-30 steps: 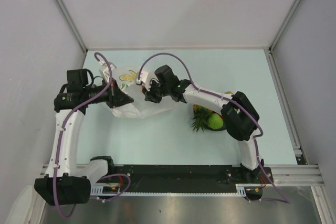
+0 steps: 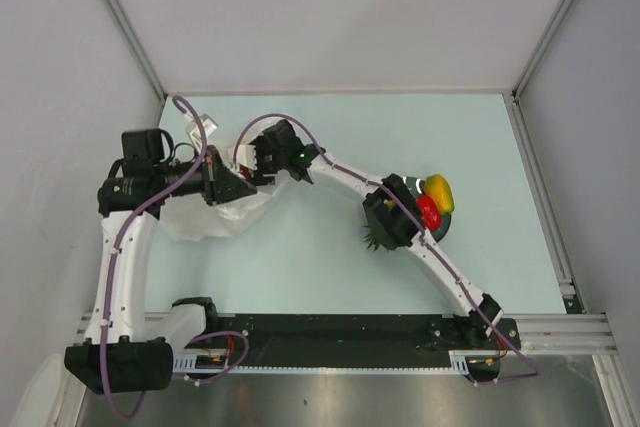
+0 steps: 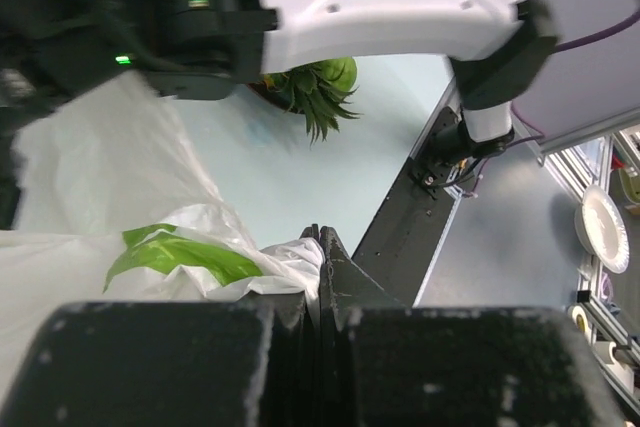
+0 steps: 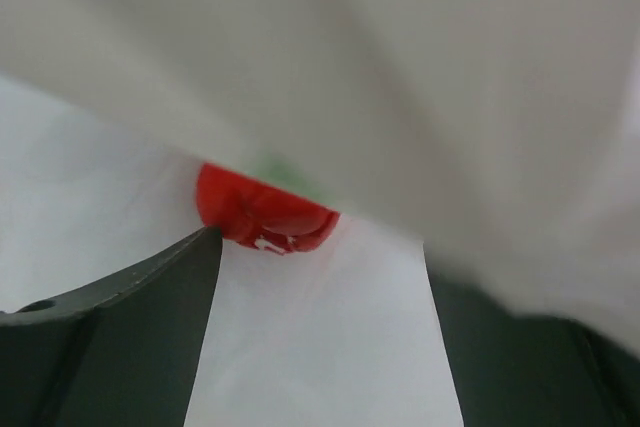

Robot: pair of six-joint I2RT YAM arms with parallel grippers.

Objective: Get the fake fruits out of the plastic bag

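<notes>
The white plastic bag (image 2: 222,217) lies at the table's left side. My left gripper is shut on a bunched edge of it, beside a green printed patch (image 3: 190,255). On the bag, a red printed patch (image 4: 262,211) shows in the right wrist view, its upper part covered by a fold of plastic. My right gripper stands open inside the bag, with the red fruit just beyond and between its fingers, nearer the left one. Whether they touch cannot be told. From above, the right gripper's tips are hidden by the bag and arm.
A dark bowl (image 2: 443,228) at the right holds fruits, among them a yellow one (image 2: 438,194), a red one (image 2: 428,212) and a pineapple (image 3: 318,102). My right arm reaches over the bowl's left part. The front middle and right table are clear.
My right gripper has moved left. The left gripper keeps its hold.
</notes>
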